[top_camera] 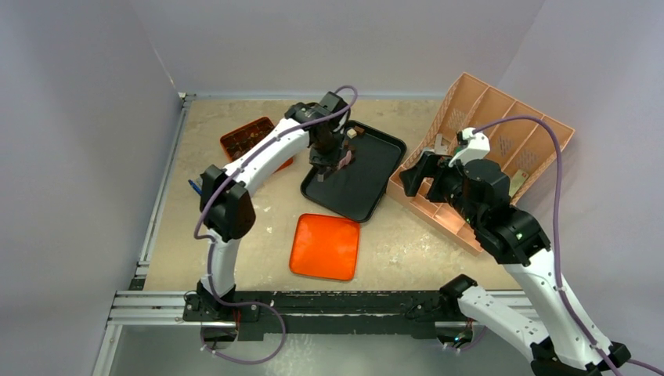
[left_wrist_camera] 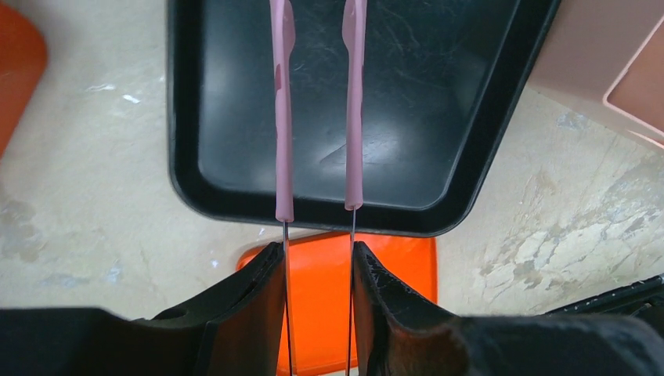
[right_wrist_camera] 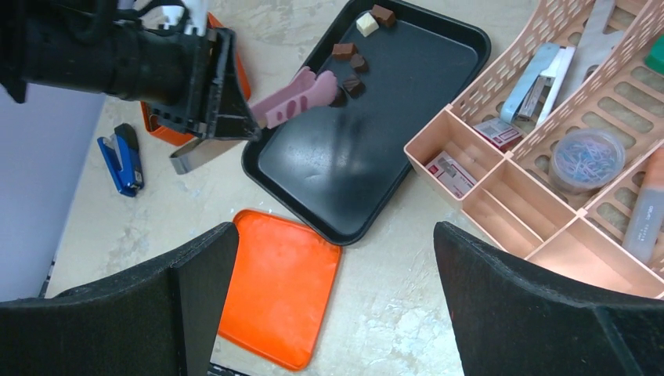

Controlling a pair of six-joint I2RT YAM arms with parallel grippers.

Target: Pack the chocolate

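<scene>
My left gripper grips metal tongs with pink tips; the tips stand apart over the black tray (top_camera: 344, 192), with nothing visible between them in the left wrist view. In the right wrist view, brown chocolates (right_wrist_camera: 344, 52) and a white piece (right_wrist_camera: 366, 24) lie at that tray's far side, partly hidden by the tongs. An orange box of chocolates (top_camera: 244, 135) is behind the left arm. An empty orange tray (top_camera: 324, 247) lies in front. My right gripper stands open over the peach organizer's near side, nothing seen between its fingers.
The peach organizer (top_camera: 493, 110) holds stationery and stands right of the black tray. A blue stapler (right_wrist_camera: 125, 160) lies at the left. Bare table shows around the orange tray and at the front right.
</scene>
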